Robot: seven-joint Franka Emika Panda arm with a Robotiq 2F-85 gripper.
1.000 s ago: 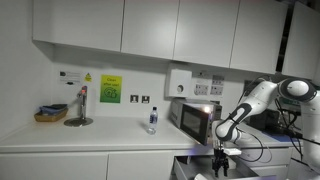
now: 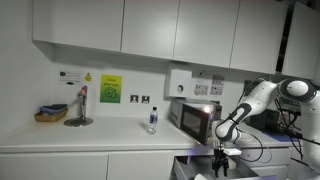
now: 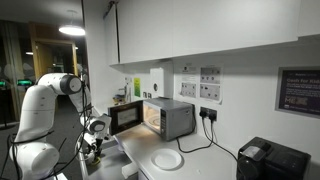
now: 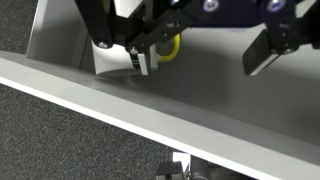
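Observation:
My gripper reaches down into an open grey drawer (image 4: 180,122), its two fingers wide apart. A yellow rounded object shows between them, near the left one. Close by the left finger lies a pale boxy item (image 4: 112,62), partly covered by that finger. The yellow rounded object (image 4: 170,48) sits beside it, mostly hidden by the gripper's body. In exterior view 1 the gripper (image 2: 220,166) is low over the drawer (image 2: 184,168), in front of the counter.
The drawer's front edge (image 4: 130,118) runs across the wrist view, with dark floor (image 4: 60,135) beyond. On the counter stand an open-doored microwave (image 3: 170,118), a white plate (image 3: 167,159) and a bottle (image 2: 153,121). The drawer's right part looks bare.

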